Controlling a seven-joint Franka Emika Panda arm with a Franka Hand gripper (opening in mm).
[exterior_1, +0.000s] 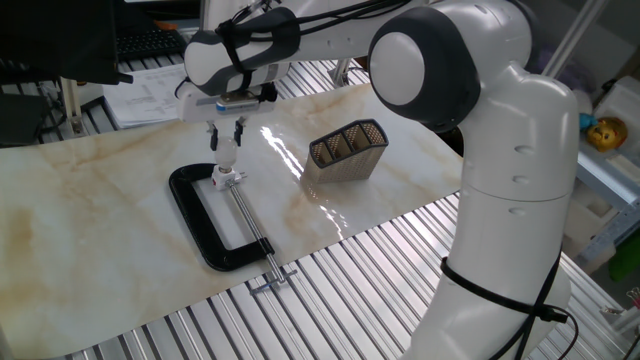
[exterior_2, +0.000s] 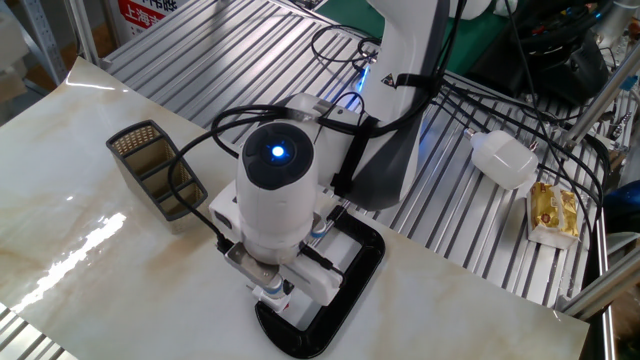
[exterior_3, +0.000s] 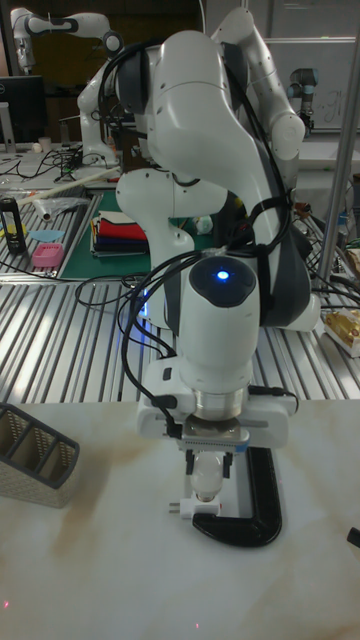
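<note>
A white light bulb (exterior_1: 227, 153) stands upright on a small white socket (exterior_1: 222, 178) at the end of a black C-clamp (exterior_1: 196, 225) lying on the marbled board. Pointing down over the bulb is my gripper (exterior_1: 227, 142), its two dark fingers (exterior_1: 239, 132) on opposite sides of the glass. In exterior view 3 the bulb (exterior_3: 208, 476) shows between the fingers, and a small gap seems to lie beside the right finger (exterior_3: 236, 463). Whether the pads touch the glass cannot be made out. The hand hides most of the bulb in exterior view 2.
A grey perforated caddy with compartments (exterior_1: 347, 155) stands on the board, apart from the clamp. The clamp's screw handle (exterior_1: 273, 283) reaches over the slatted metal table (exterior_1: 330, 300). Another white bulb (exterior_2: 503, 160) and a gold box (exterior_2: 553, 213) lie on the slats.
</note>
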